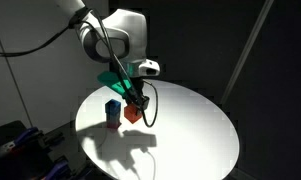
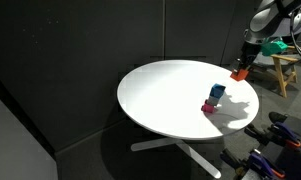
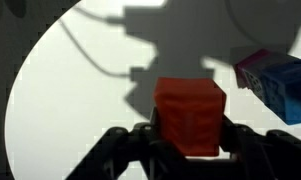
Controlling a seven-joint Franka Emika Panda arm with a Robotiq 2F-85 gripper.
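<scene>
Between the fingers of my gripper is an orange-red block [image 3: 189, 108], and the gripper is shut on it. Exterior view 1 has that block [image 1: 133, 113] in the air over the white round table [image 1: 190, 140]. Right beside it is a small stack: a blue block [image 1: 113, 109] on top of a pinkish-red one [image 1: 113, 124]. Exterior view 2 shows the held block [image 2: 240, 74] higher than the blue block [image 2: 217, 92] and apart from it. In the wrist view, the blue block [image 3: 288, 88] lies at the right edge, with the red one [image 3: 254, 72] partly hidden under it.
Most of the white tabletop [image 2: 160, 90] is bare. A wooden chair stands behind the arm in exterior view 2. A dark cable loops beside the arm [image 1: 128, 45].
</scene>
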